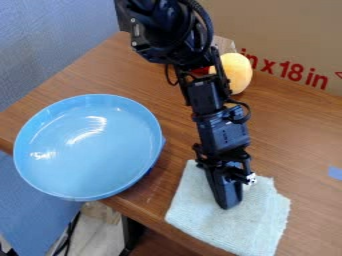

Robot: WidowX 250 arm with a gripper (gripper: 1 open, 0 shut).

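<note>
My black arm reaches down from the top of the view to a pale, light blue-white cloth lying near the front edge of the wooden table. The gripper is low on the cloth's upper middle. Its fingers point downward, and I cannot tell whether they are open or shut, or whether any cloth is between them. A large blue plate sits on the left, beside the cloth.
A yellow rounded object stands behind the arm, partly hidden. A cardboard box is at the back. A small blue patch is at the right. The table is clear on the right.
</note>
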